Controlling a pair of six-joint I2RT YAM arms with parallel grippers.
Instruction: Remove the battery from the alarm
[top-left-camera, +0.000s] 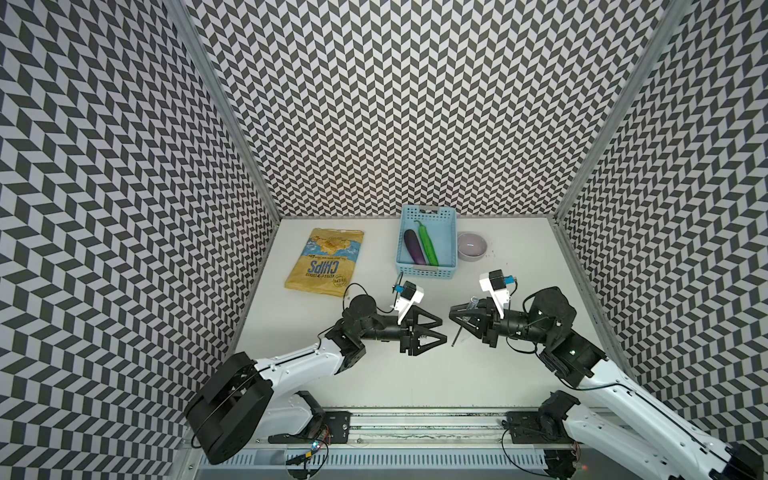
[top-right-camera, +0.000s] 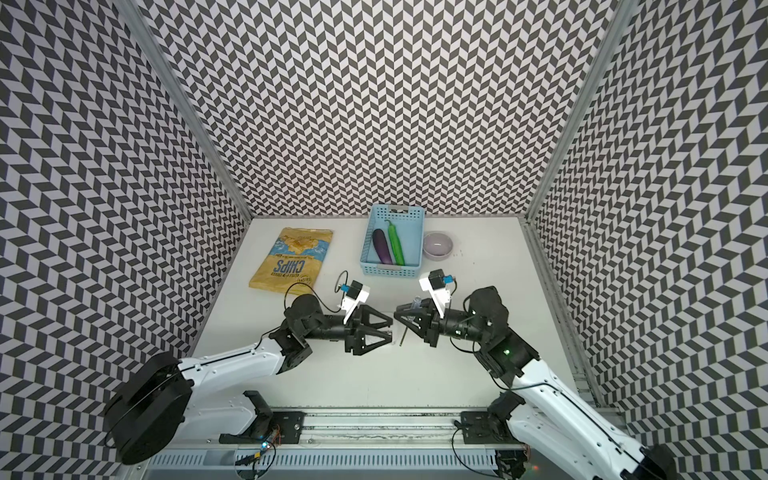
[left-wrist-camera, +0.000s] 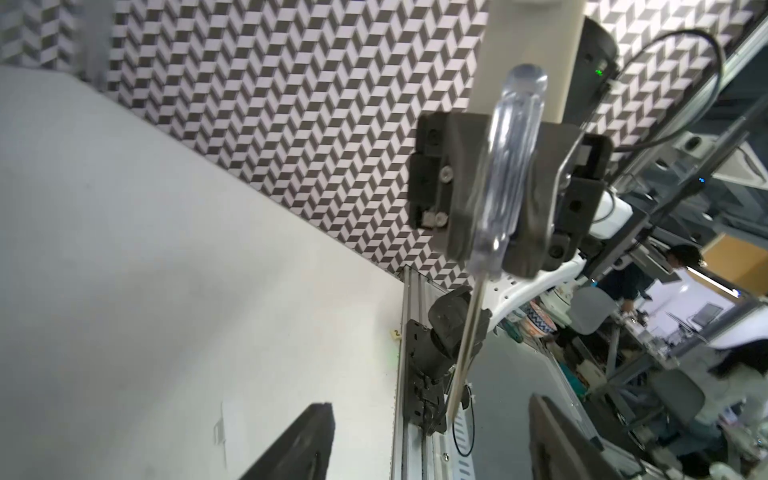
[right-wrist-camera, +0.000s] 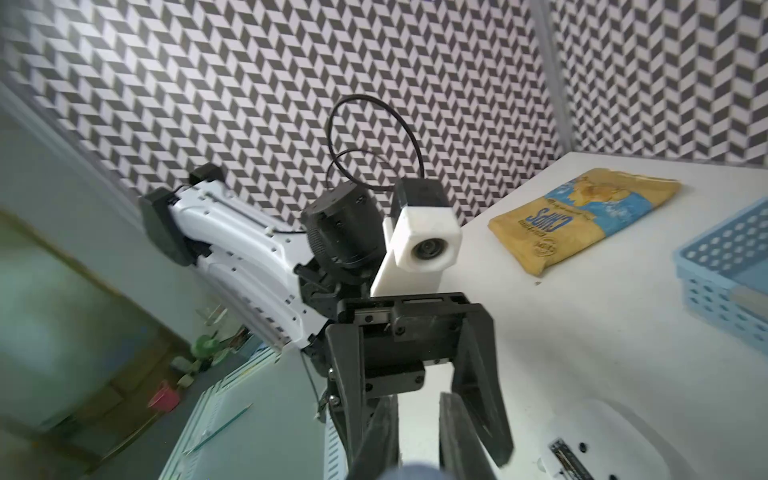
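A screwdriver with a clear handle (left-wrist-camera: 508, 160) and a thin shaft is gripped by my right gripper, the shaft pointing down. Facing it, my left gripper (top-left-camera: 442, 329) stands open, apart from the tool; its fingers (left-wrist-camera: 308, 440) frame the tip of the shaft in the left wrist view. The alarm, a white rounded body (right-wrist-camera: 612, 440), lies on the table at the bottom right of the right wrist view, partly cut off. A dark elongated slot (right-wrist-camera: 569, 458) shows in its upper face; whether a battery sits inside is hard to tell.
A blue basket (top-left-camera: 438, 272) holding an eggplant (top-left-camera: 413, 247) and a green vegetable (top-left-camera: 428, 244) stands at the back. Right of it sits a purple bowl (top-left-camera: 472, 247). The chips bag (top-left-camera: 326, 260) lies back left. Bare table extends in front of the arms.
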